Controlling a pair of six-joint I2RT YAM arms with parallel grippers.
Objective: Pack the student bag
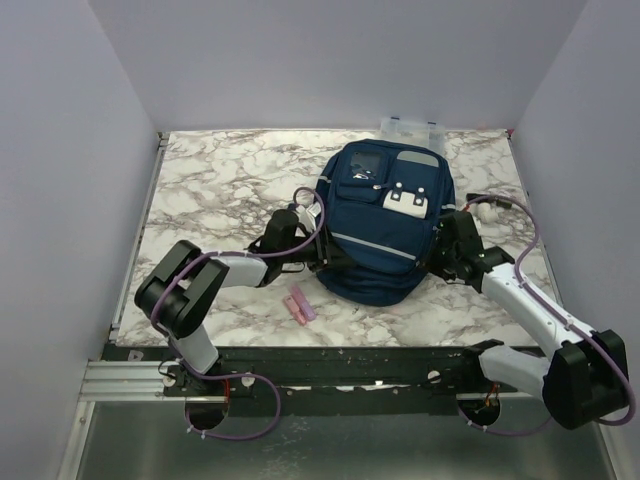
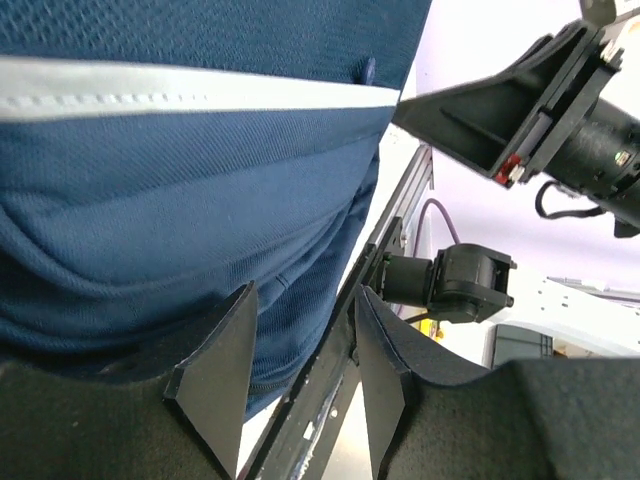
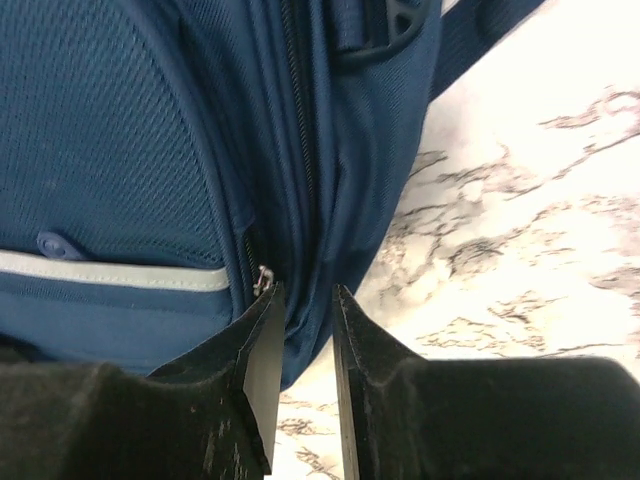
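Note:
A navy student bag [image 1: 380, 210] lies on the marble-patterned table, its pale stripe and lower flap towards the front edge. At the bag's left side my left gripper [image 1: 335, 260] reaches over the flap. Its fingers [image 2: 222, 365] stand apart in the left wrist view, with navy cloth beyond the gap. By the right edge is my right gripper [image 1: 424, 264], fingers slightly parted. A small metal zipper pull [image 3: 263, 280] sits just beside its left fingertip, against the zip seam; whether it touches cannot be told. The bag's inside is hidden.
A pink stick [image 1: 294, 309] and a lilac stick [image 1: 304, 302] lie left of the bag's front. White items [image 1: 487, 211] rest on the right, partly behind the right arm. A clear container [image 1: 412, 132] stands behind the bag. The table's left side has free room.

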